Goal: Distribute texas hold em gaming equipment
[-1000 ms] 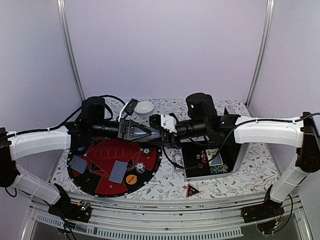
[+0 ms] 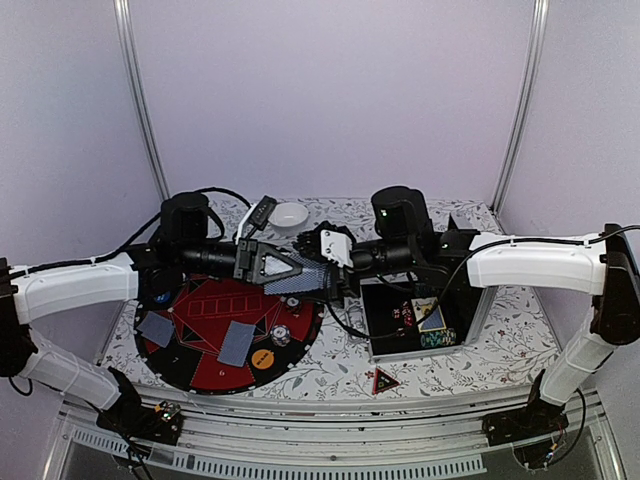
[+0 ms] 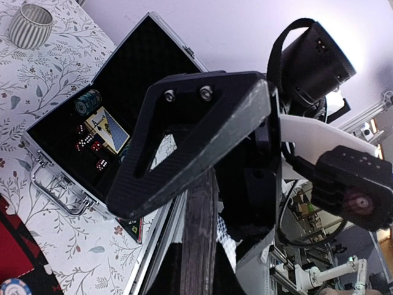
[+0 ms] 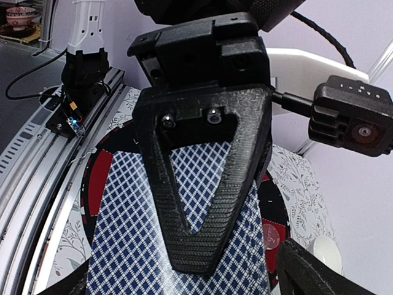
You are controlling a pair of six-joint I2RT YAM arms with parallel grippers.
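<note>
Above the table, my left gripper point(image 2: 282, 262) is shut on a blue-checked card deck point(image 4: 129, 221), which fills much of the right wrist view. My right gripper point(image 2: 332, 262) meets it from the right, open around the deck. The round red-and-black poker mat point(image 2: 215, 370) lies at left with card piles point(image 2: 236, 344), chips and an orange button point(image 2: 262, 359). The open metal case point(image 3: 58, 132) holds dice point(image 3: 83, 141), chip stacks point(image 3: 88, 101) and cards point(image 3: 109, 129).
A white bowl point(image 2: 289, 215) stands at the back, and a ribbed cup point(image 3: 31, 26) shows beside the case. A small triangular card point(image 2: 383, 380) lies near the front edge. The patterned tabletop is free between mat and case edge.
The grippers have barely moved. More of the checked deck shows between them, and the right gripper's fingers appear slightly shifted.
</note>
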